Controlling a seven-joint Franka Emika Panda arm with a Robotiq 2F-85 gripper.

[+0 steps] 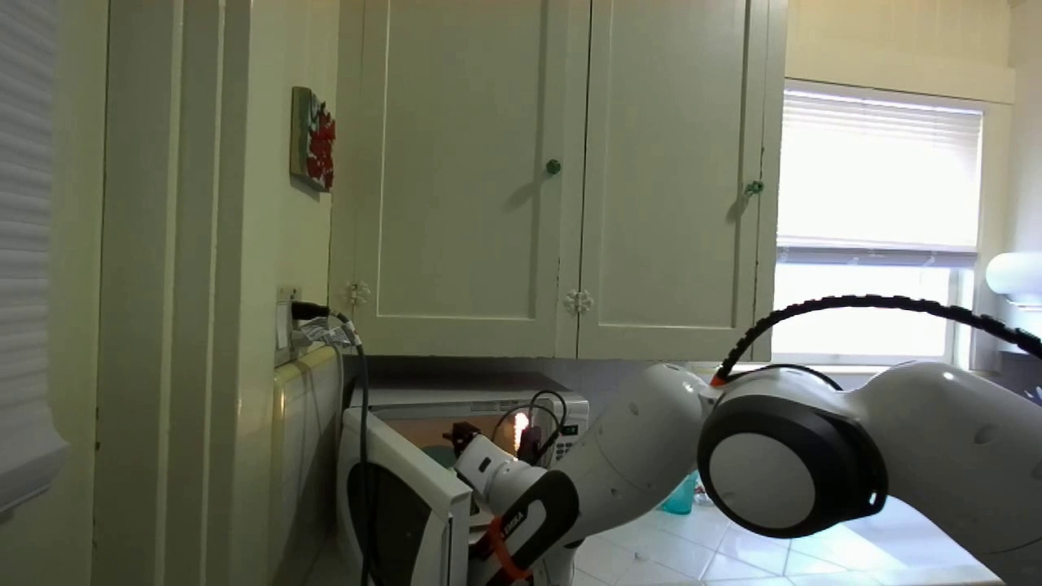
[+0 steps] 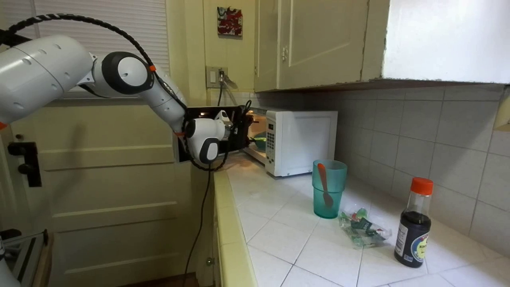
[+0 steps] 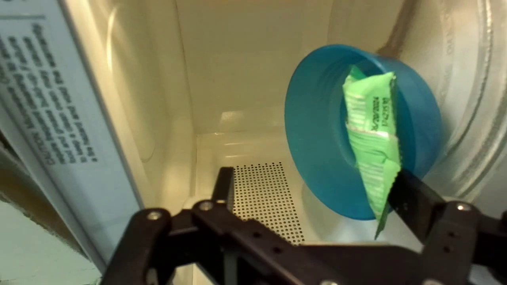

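In the wrist view, a blue bowl sits tilted inside the lit microwave, its mouth facing the camera. A green packet lies across the bowl's opening, its lower end hanging past the rim beside my right finger. Whether that finger touches the packet is unclear. My gripper is open and spans the bowl's lower edge, with the left finger well clear of it. The microwave door stands open on the left in exterior view 1.
On the counter stand a teal cup holding an orange spoon, a crinkled clear wrapper and a red-capped sauce bottle. Overhead hangs a cabinet. A black cord runs down past the door.
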